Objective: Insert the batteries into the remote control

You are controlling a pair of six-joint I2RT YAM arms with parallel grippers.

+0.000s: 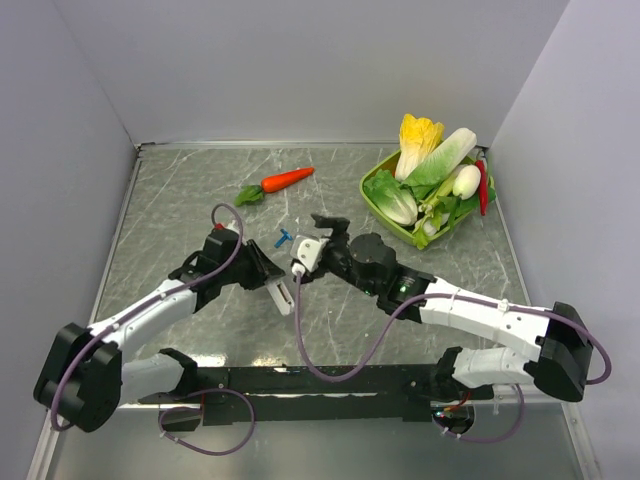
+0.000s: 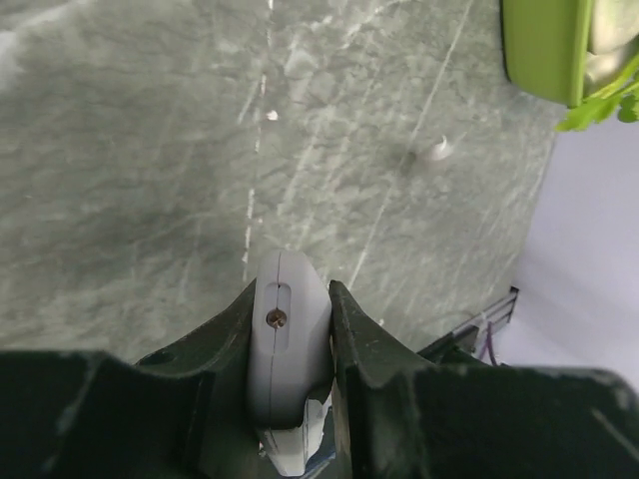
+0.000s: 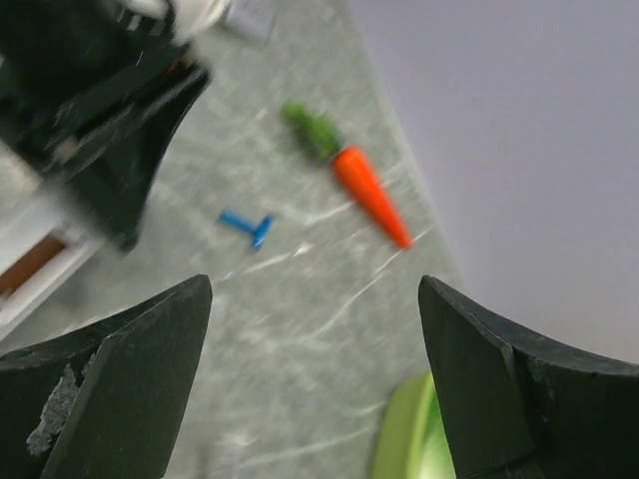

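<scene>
The white remote control point(image 1: 281, 298) hangs from my left gripper, which is shut on its grey end. One side of the remote point(image 3: 22, 267) shows a brown hollow in the right wrist view; whether anything lies inside I cannot tell. Two small blue pieces point(image 1: 284, 238), apparently the batteries, lie on the table in a T shape, away from the remote. The same blue pieces point(image 3: 248, 228) appear beyond my right gripper. That gripper stands open, its fingers wide apart and nothing between them.
A carrot point(image 1: 288, 179) lies behind the blue pieces. The green basket point(image 1: 372, 207) of vegetables stands at the back right. Both arms are close together over the middle of the table; the marble surface point(image 1: 180, 180) at the back left is clear.
</scene>
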